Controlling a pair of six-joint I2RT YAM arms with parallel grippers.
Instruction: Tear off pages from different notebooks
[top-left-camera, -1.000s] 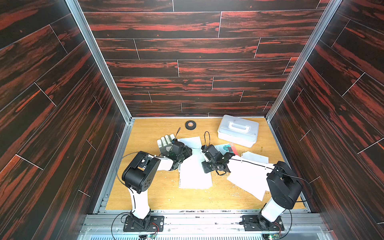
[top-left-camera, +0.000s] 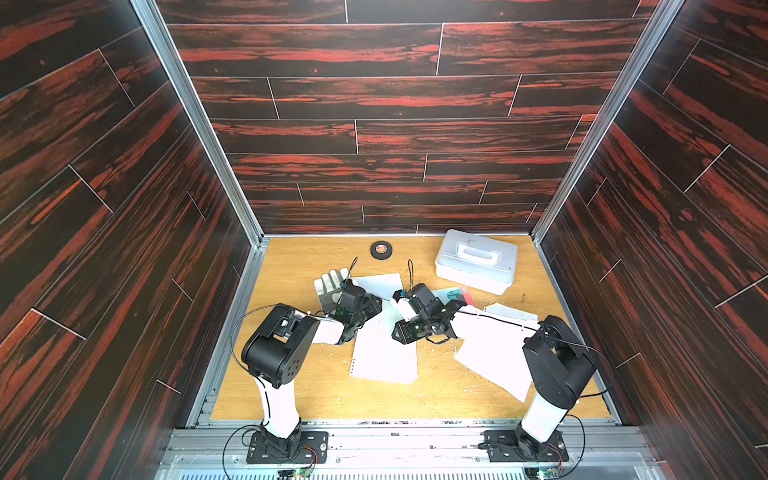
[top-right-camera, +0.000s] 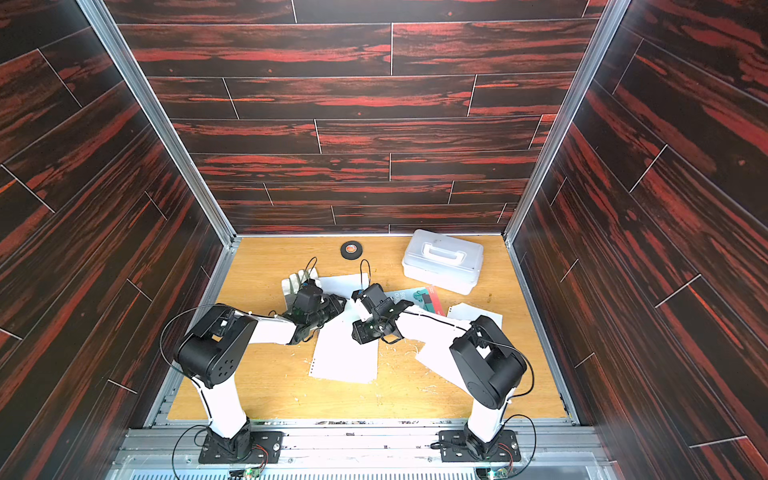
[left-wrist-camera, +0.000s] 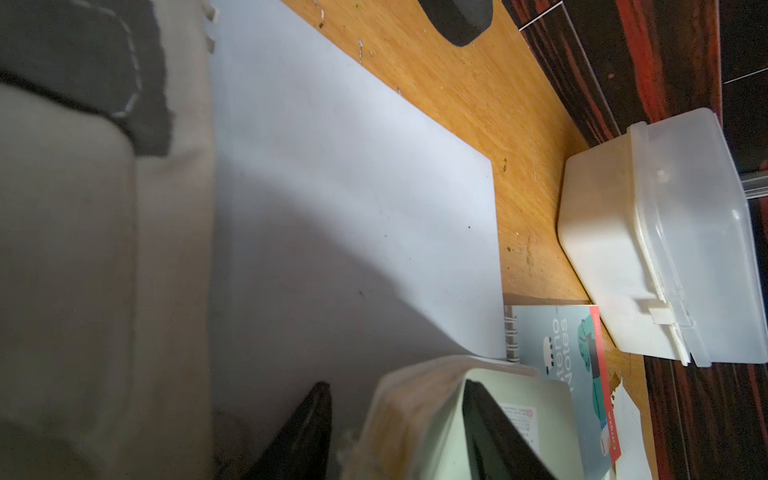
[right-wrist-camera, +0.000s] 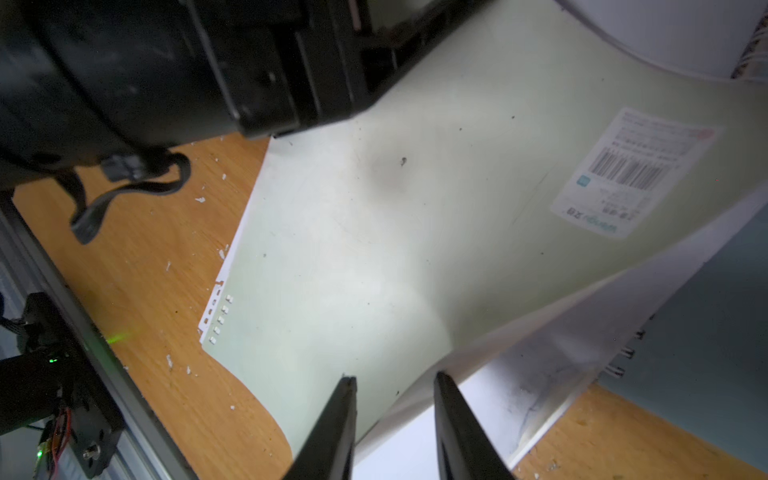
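A notebook with a pale green cover (right-wrist-camera: 360, 232) lies in the middle of the table, its white paper (top-left-camera: 384, 364) reaching towards the front. My left gripper (top-left-camera: 379, 306) is shut on its far part, where the paper and cover bend up between the fingers in the left wrist view. Over the right side of the same notebook is my right gripper, open; a curled edge of the cover shows between its fingertips, not clamped. Beyond, a Memo Notes notebook (left-wrist-camera: 552, 336) lies flat with a spiral binding.
Loose white sheets (top-left-camera: 492, 360) lie to the right under the right arm. Work gloves (top-left-camera: 329, 286) are beside the left gripper. Black tape (top-left-camera: 381, 250) and a clear lidded box (top-left-camera: 477, 260) stand at the back. Paper scraps dot the wood; its front left is clear.
My right gripper has moved a little left over the notebook. The notebook's front end has swung slightly left. The left arm has barely moved.
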